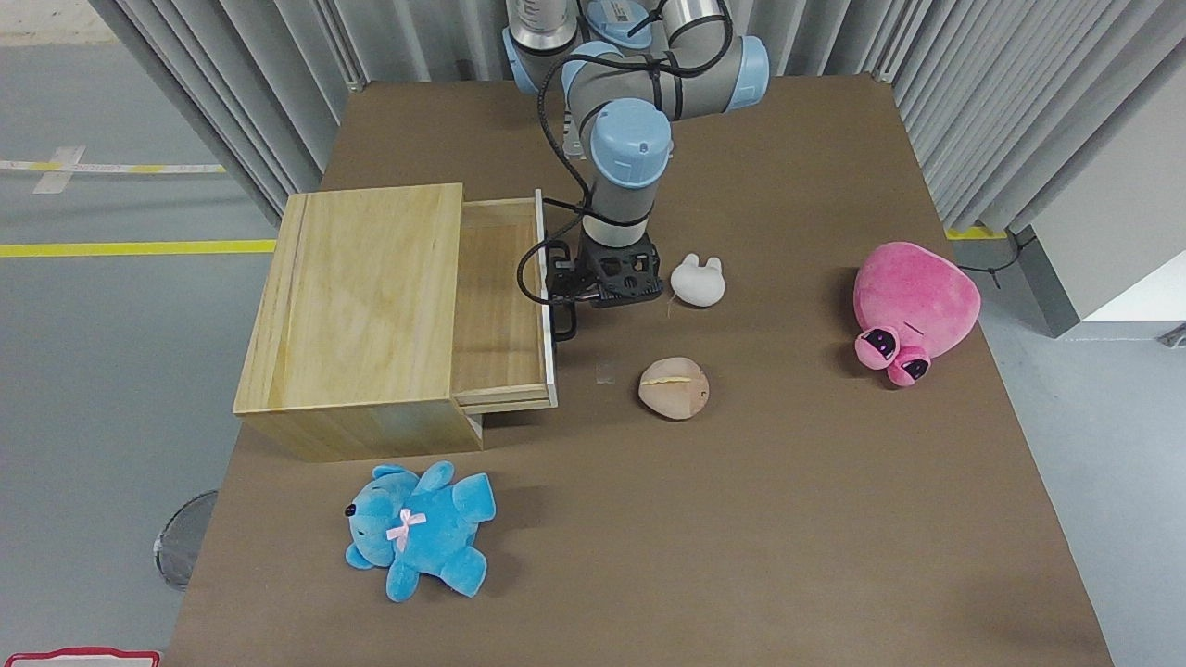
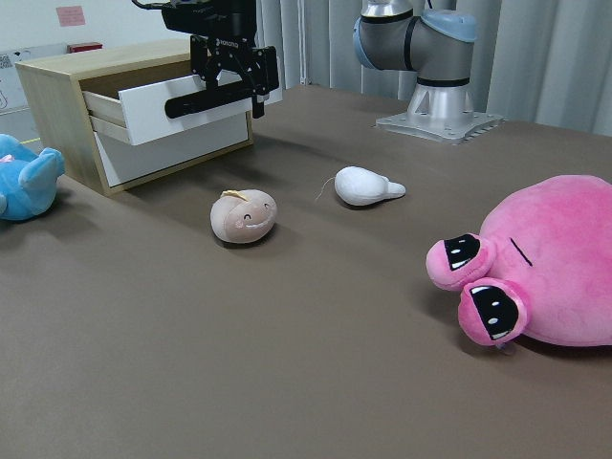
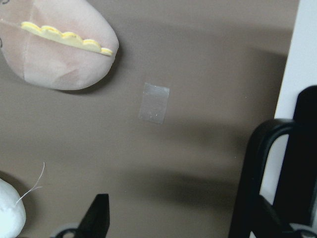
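My gripper [image 2: 239, 91] is at the front of the top drawer [image 2: 148, 122] of a wooden cabinet [image 1: 345, 311], with its fingers around the black bar handle [image 2: 191, 100]. The drawer stands pulled out, showing a bare wooden inside [image 1: 495, 311] in the front view. In the wrist view the handle [image 3: 255, 178] fills the right side beside one finger; whether the fingers are closed on it is hard to tell.
A blue bear [image 1: 428, 534] lies before the cabinet. A peach plush [image 1: 673, 388], a small white plush [image 1: 698, 282] and a large pink plush [image 1: 914, 306] lie to the right. The table's front is mostly clear.
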